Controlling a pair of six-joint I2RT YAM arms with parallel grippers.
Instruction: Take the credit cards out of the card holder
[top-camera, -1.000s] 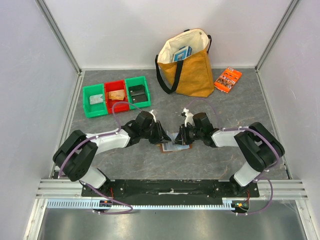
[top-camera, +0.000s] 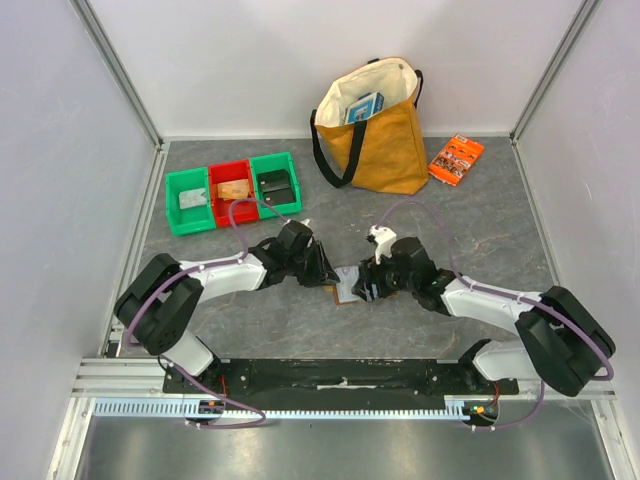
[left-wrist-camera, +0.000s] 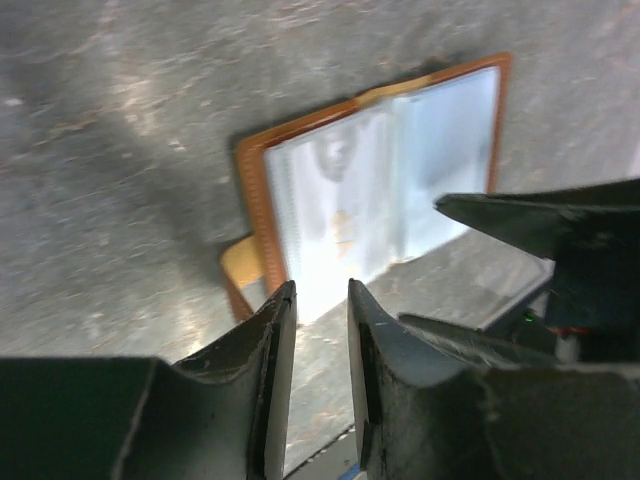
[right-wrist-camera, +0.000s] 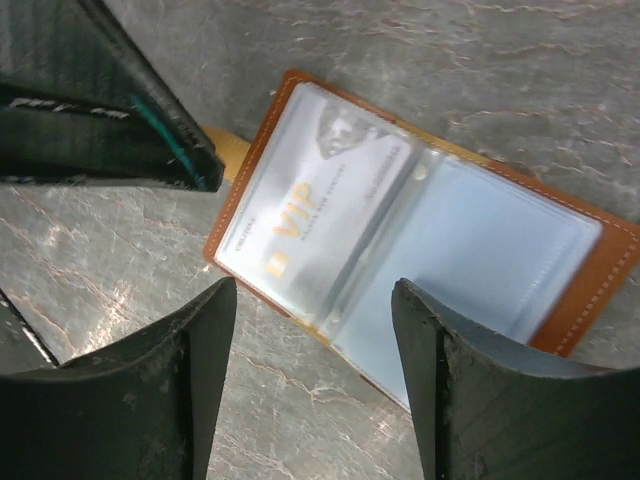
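Observation:
A brown card holder (top-camera: 345, 290) lies spread open on the grey table, between my two grippers. In the right wrist view, a white card marked VIP (right-wrist-camera: 310, 200) lies under the clear sleeve of its left half. The holder's other half (right-wrist-camera: 470, 255) shows a pale bluish-white panel; whether a card is in it cannot be told. A tan strap (left-wrist-camera: 242, 262) sticks out at the left edge. My left gripper stands part open by that edge, nothing between its fingers. Over the holder, my right gripper is parted too, its fingertips apart with nothing gripped.
Green and red bins (top-camera: 200, 228) stand at the back left, holding a few items. Behind are a mustard tote bag (top-camera: 395, 150) and an orange packet (top-camera: 455, 160). The two grippers are close together; bare table lies to either side.
The card holder has shifted slightly right since a second ago. My right arm has moved right and nearer the front. My left gripper has barely moved.

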